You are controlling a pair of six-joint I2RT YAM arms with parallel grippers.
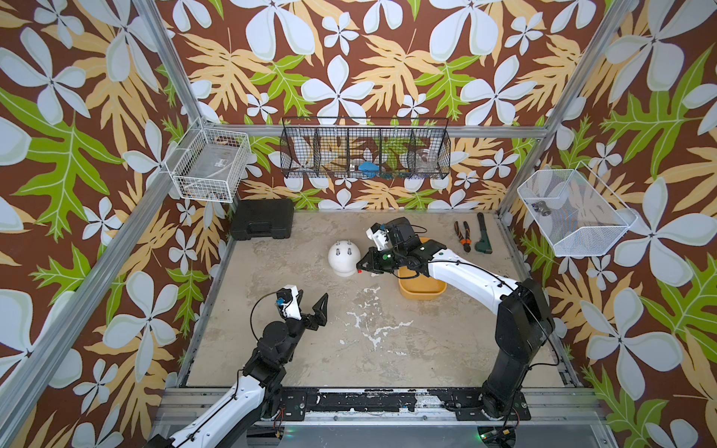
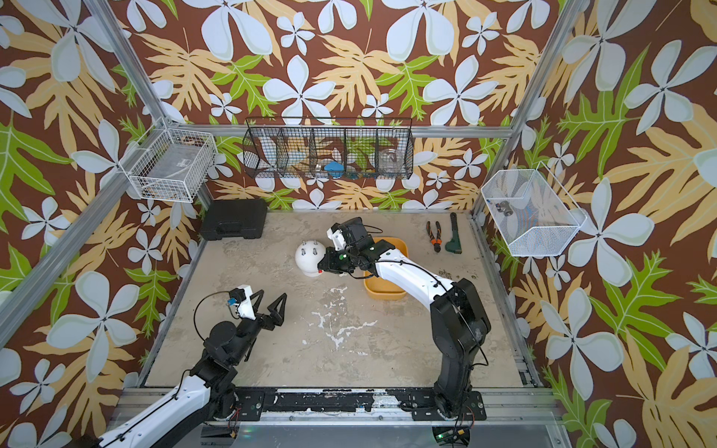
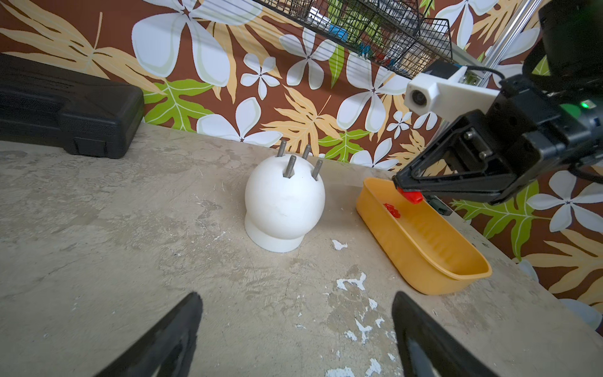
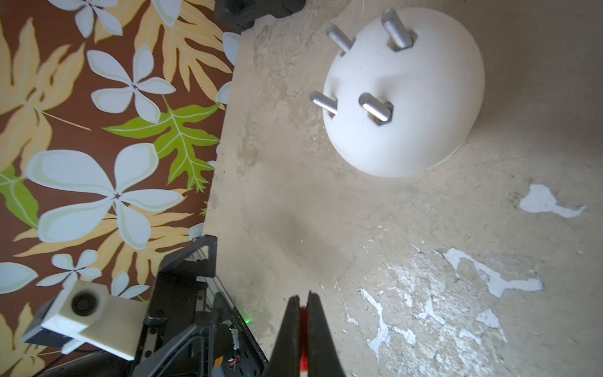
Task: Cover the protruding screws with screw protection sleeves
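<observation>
A white round-headed fixture (image 3: 285,201) stands on the table, with several bare grey screws (image 4: 375,106) sticking out of its top. My right gripper is shut on a red sleeve (image 4: 304,339), which shows as a thin strip between the fingers. In the left wrist view, that red sleeve (image 3: 411,196) pokes out below the fingertips, above the bin and to the right of the fixture. More red sleeves (image 3: 392,210) lie in the yellow bin (image 3: 433,267). Well apart from the fixture, toward the front left, my left gripper (image 1: 309,300) is open and empty.
At the back left rests a black case (image 1: 261,218). Pliers (image 1: 463,236) and a dark green tool (image 1: 483,233) lie at the back right. Wire baskets (image 1: 366,151) hang along the back wall. Bare table surrounds the fixture's left and front.
</observation>
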